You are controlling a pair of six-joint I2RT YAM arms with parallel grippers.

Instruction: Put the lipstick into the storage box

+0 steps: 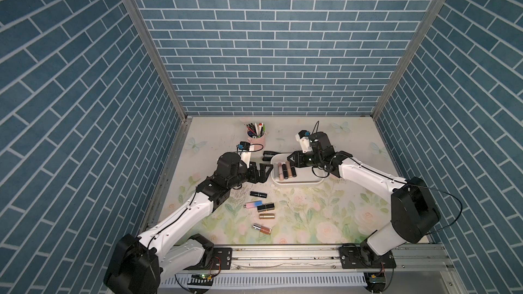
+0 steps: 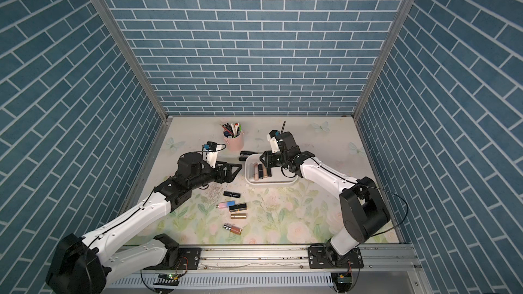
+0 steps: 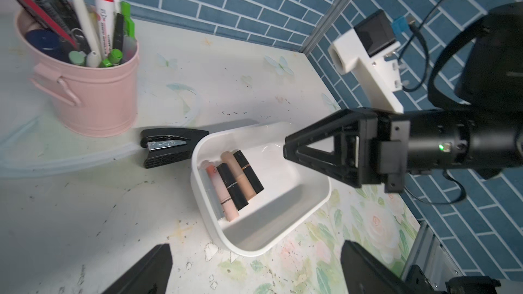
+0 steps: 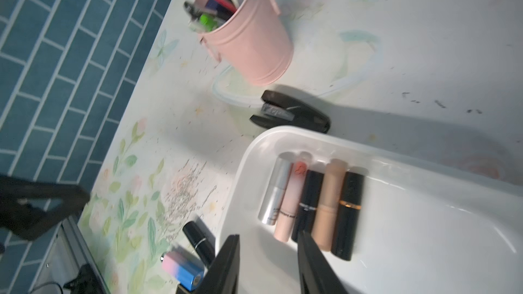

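The white storage box (image 4: 435,228) holds several tubes side by side at its left end: a silver tube (image 4: 275,193), a pink one (image 4: 291,201), a black lipstick (image 4: 309,201), a beige one (image 4: 329,207) and a black tube with a gold band (image 4: 347,217). Above the box, my right gripper is partly open with nothing between its fingers. My left gripper (image 1: 264,173), just left of the box, stands open and empty. Lying on the table in front are a black lipstick (image 1: 258,194), a pink-blue tube (image 1: 252,204), a black-gold lipstick (image 1: 265,207), a gold tube (image 1: 267,216) and a brown gloss (image 1: 262,228).
A black stapler (image 3: 171,144) lies against the box's back left corner. Behind it stands a pink bucket (image 3: 98,98) full of pens. The box's right part is bare, and the table right of it is clear.
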